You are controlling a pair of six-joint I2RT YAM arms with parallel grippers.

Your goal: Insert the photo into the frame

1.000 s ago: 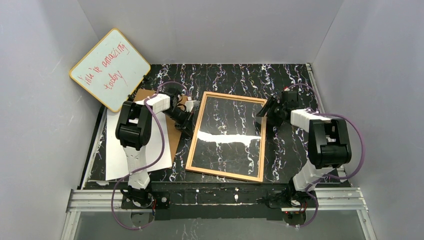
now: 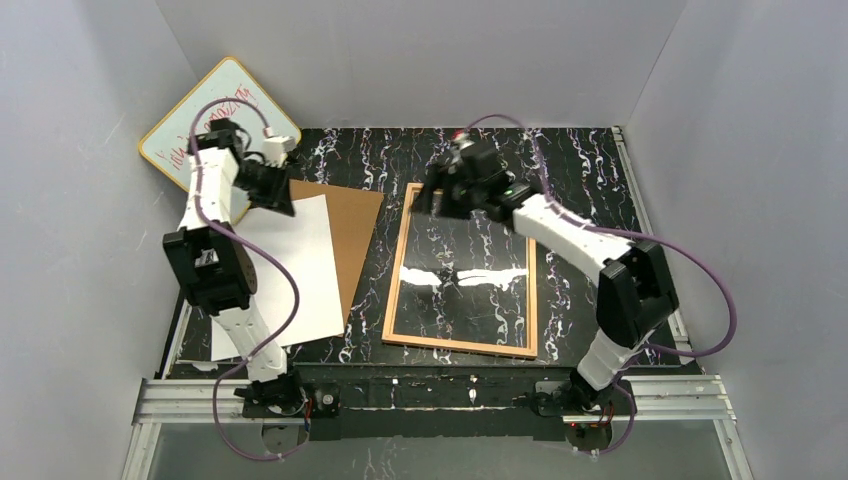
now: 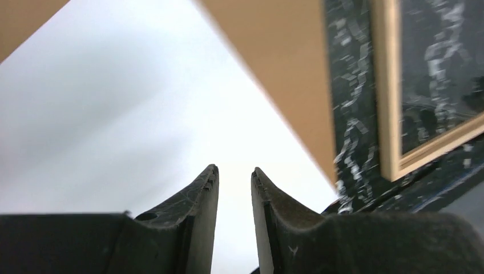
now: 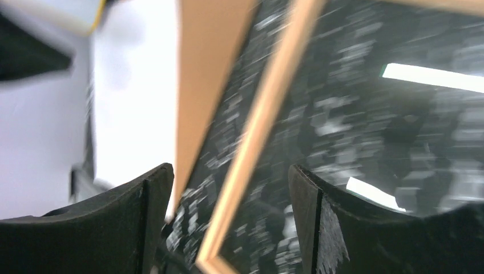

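A light wooden frame (image 2: 390, 290) lies on the dark marbled table, its pane (image 2: 455, 310) glossy with white reflections. To its left, a plain white sheet (image 2: 290, 290) rests over a brown board (image 2: 352, 240); no picture shows on the sheet. My left gripper is open above this sheet, a narrow gap between its fingers. Open wide, my right gripper hangs over the frame's far left part, nothing between its fingers. Both the frame and the sheet are blurred in the right wrist view.
A whiteboard (image 2: 165, 145) with red writing leans in the far left corner, partly hidden by my left arm. Grey walls (image 2: 740, 200) close in the sides and back. Bare table (image 2: 575, 320) lies right of the frame.
The frame has shifted slightly right. My left gripper went left from the frame's edge to over the sheet; my right gripper swung left across the frame.
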